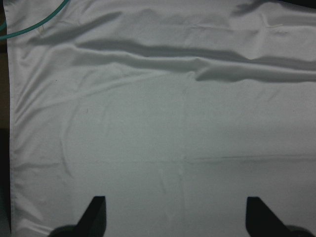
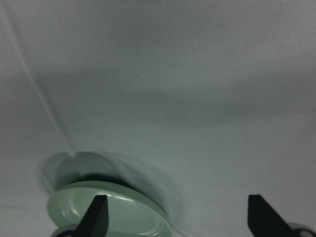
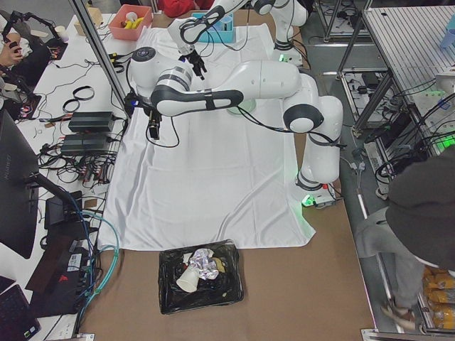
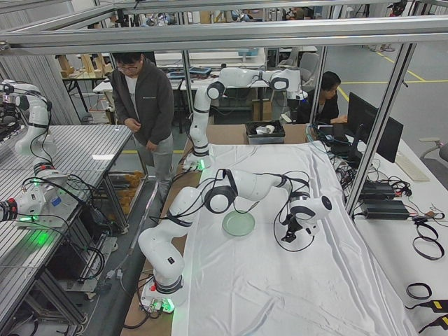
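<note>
A green plate (image 4: pixel 239 222) lies on the white cloth (image 3: pixel 213 192), partly hidden by the near arm in the camera left view. In the right wrist view the plate (image 2: pixel 128 212) is at lower left, beside my right gripper, which is open with nothing between its fingers; it hangs over the cloth toward the back in the camera left view. My left gripper is also open and empty, over bare, wrinkled cloth along the left side in the camera left view.
A black-lined bin (image 3: pixel 234 277) with rubbish stands beyond the cloth's edge. A red box (image 3: pixel 131 32) and a blue box (image 3: pixel 224 32) are at the back. Cables and monitors crowd one side, where a person sits; another person stands on the opposite side. Much cloth is clear.
</note>
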